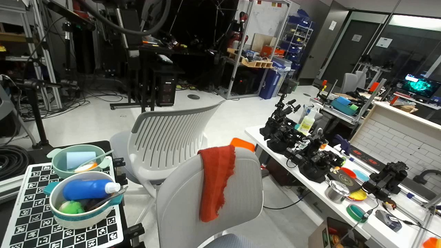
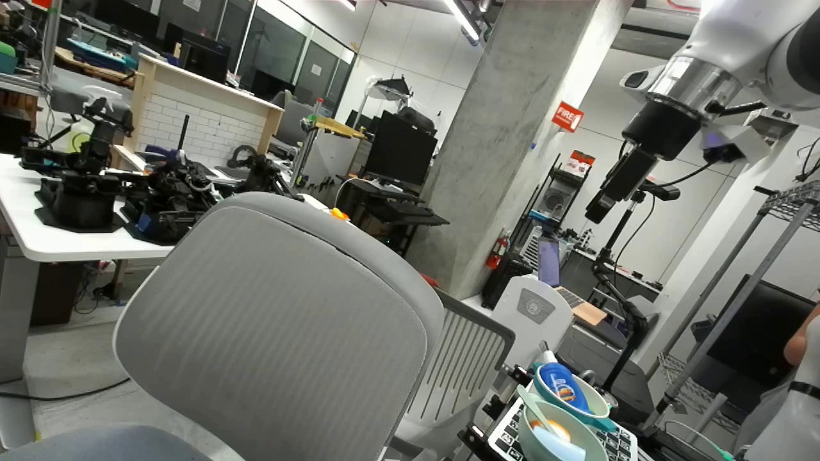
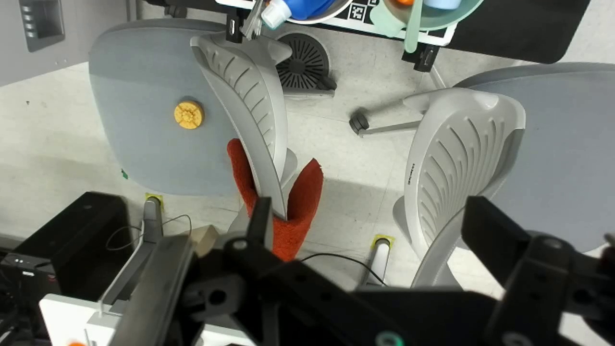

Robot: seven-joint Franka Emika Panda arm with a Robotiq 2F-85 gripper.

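A red cloth (image 1: 215, 182) is draped over the top of a grey chair back (image 1: 182, 198) in the first exterior view. From above, the wrist view shows the same cloth (image 3: 300, 210) folded across the chair's edge, toward the left finger (image 3: 262, 222). My gripper is open, and the floor, chairs and red cloth far below show between its fingers. In the second exterior view the gripper (image 2: 598, 211) hangs high in the air, well above the chairs and touching nothing.
A second grey chair (image 1: 173, 136) stands beside the first. Two bowls, one pale green (image 1: 62, 161) and one white with a teal rim (image 1: 68, 221), sit on a patterned board (image 1: 24, 223). A yellow round object (image 3: 189, 115) lies on a chair seat. The white table (image 1: 289, 161) is crowded.
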